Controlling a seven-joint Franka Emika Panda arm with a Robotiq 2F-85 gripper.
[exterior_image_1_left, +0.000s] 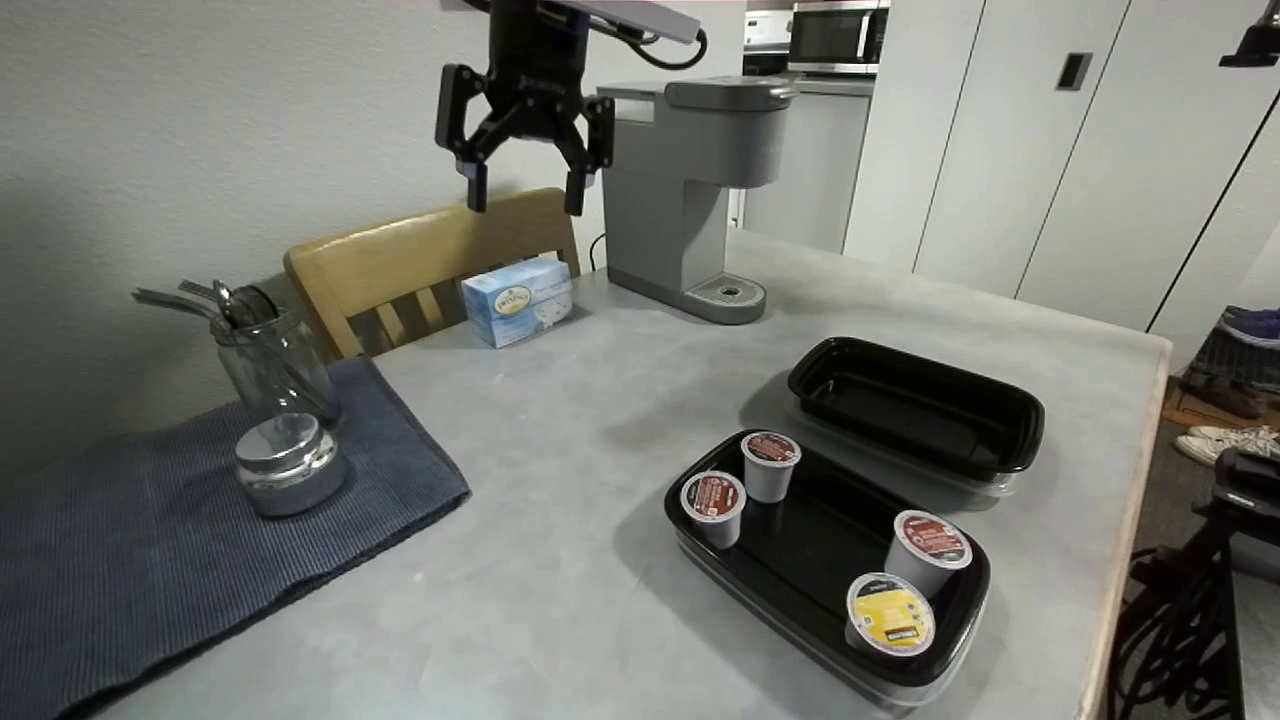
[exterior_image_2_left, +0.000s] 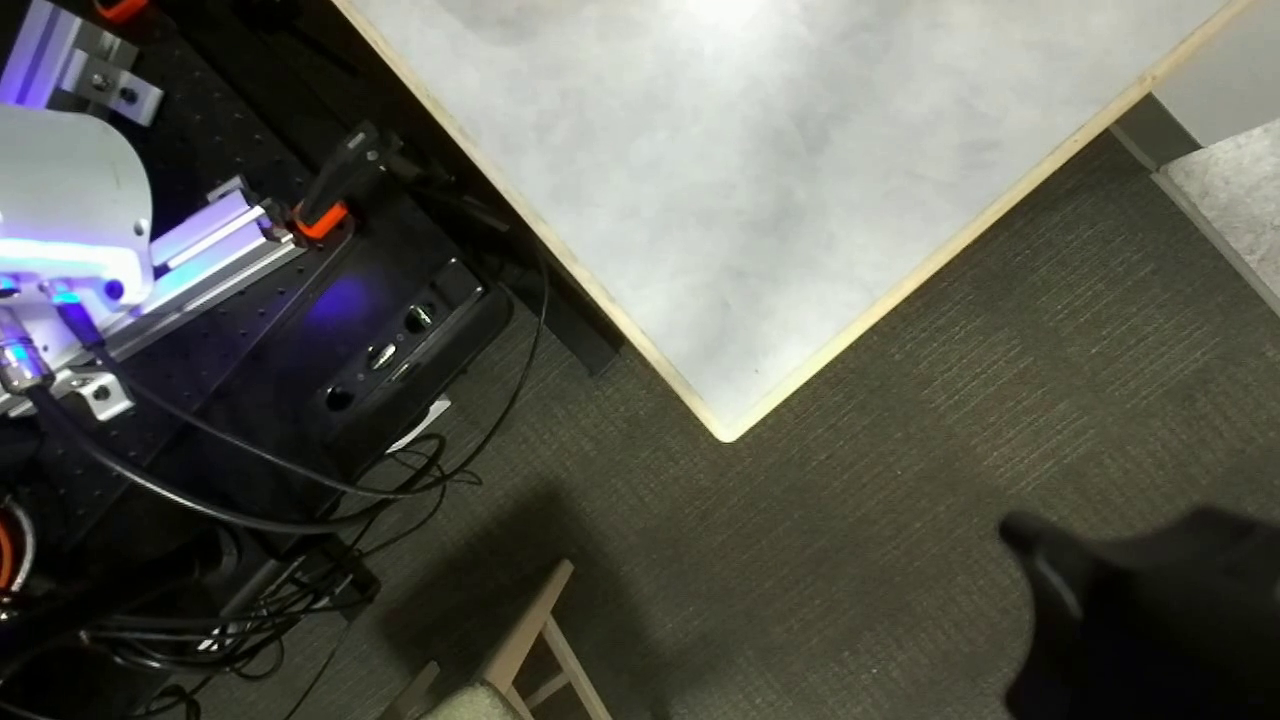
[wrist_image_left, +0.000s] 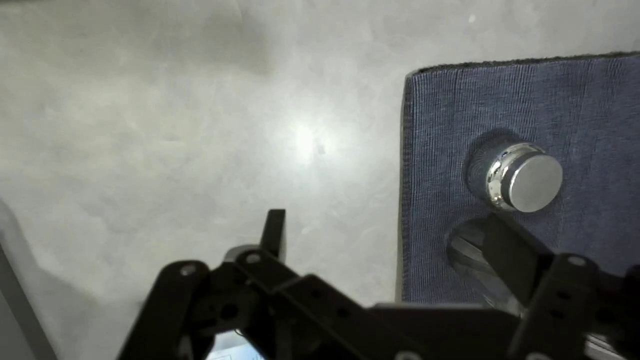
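High over the back of the table, my gripper (exterior_image_1_left: 525, 204) hangs open, its fingers apart and nothing between them. Below it and beyond lies a light blue tea box (exterior_image_1_left: 518, 300). In the wrist view the left finger (wrist_image_left: 274, 231) is above bare table, while the right one is over the blue mat (wrist_image_left: 456, 108). A silver-lidded jar (wrist_image_left: 534, 180) sits on that mat, with a glass of metal utensils (exterior_image_1_left: 270, 348) behind it. Several coffee pods, among them a yellow-topped pod (exterior_image_1_left: 890, 614), stand in the nearer black tray (exterior_image_1_left: 786, 564).
A grey coffee maker (exterior_image_1_left: 696, 180) stands at the back, right of the gripper. An empty black tray (exterior_image_1_left: 918, 408) sits behind the pod tray. A wooden chair (exterior_image_1_left: 408, 258) backs against the table's far edge. The table's middle is clear.
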